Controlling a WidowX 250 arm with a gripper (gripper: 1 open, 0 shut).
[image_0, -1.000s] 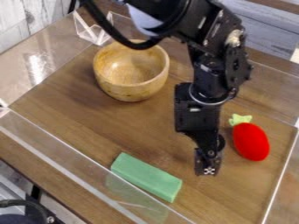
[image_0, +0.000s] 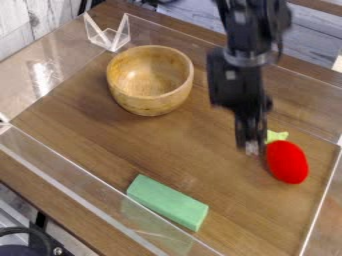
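My gripper (image_0: 238, 137) is a motion-blurred dark shape over the right middle of the wooden board (image_0: 87, 145), between the wooden bowl and a red oval object (image_0: 287, 161). Whether it is open or shut cannot be made out. A small light green piece (image_0: 277, 134) shows just behind the red object. A mint-green block (image_0: 167, 203) lies at the front.
A wooden bowl (image_0: 150, 81) stands at the back left, with a clear angular object (image_0: 108, 33) behind it. The middle-left of the board is bare. A clear wall runs along the front-left edge.
The gripper has moved up and back from low beside the red object, and is now strongly blurred. The objects on the board look unmoved.
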